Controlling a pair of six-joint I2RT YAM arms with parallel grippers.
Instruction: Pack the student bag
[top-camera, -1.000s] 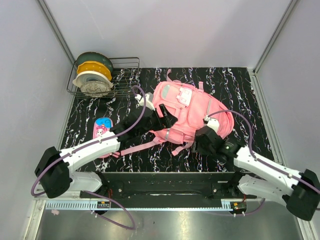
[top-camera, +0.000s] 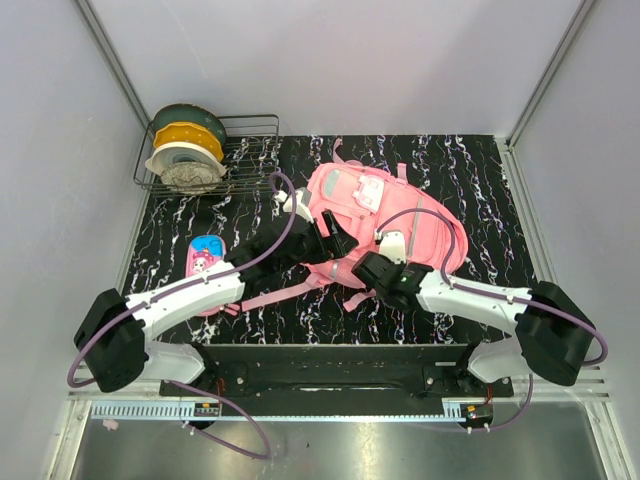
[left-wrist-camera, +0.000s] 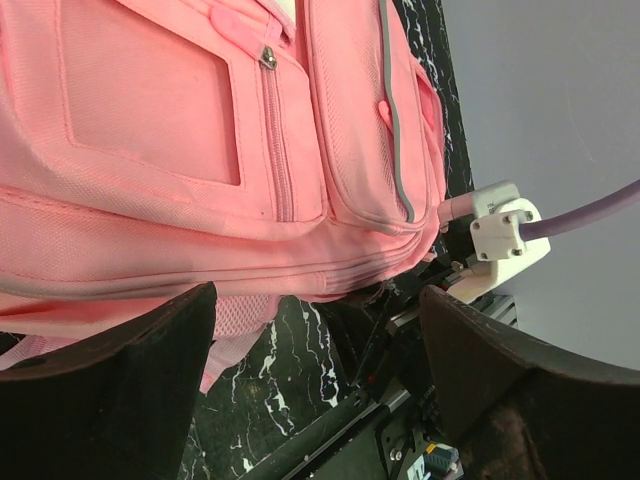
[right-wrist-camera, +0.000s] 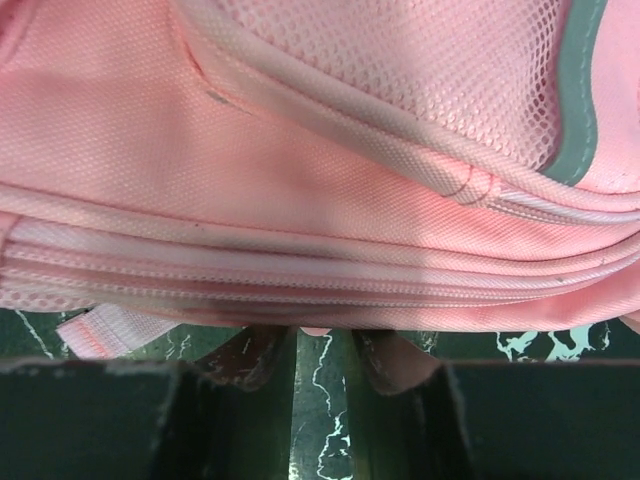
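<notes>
A pink backpack lies on the black marbled table, its straps trailing toward the front left. Over its left side my left gripper stands open; pink fabric, a pocket zipper, bare table and my right gripper show around the wide-apart fingers in the left wrist view. My right gripper is low at the bag's front edge, its fingers part open with a narrow gap between them. The bag's long zipper seam runs just above those fingertips; whether they touch it I cannot tell. A pink case with a blue top lies left of the bag.
A wire rack holding several plates stands at the back left. Table on the right side of the bag is clear. Both grippers are close together over the bag's front.
My right arm has swung left along the bag's front edge, from its right corner toward the middle. The left arm and the backpack have stayed nearly still.
</notes>
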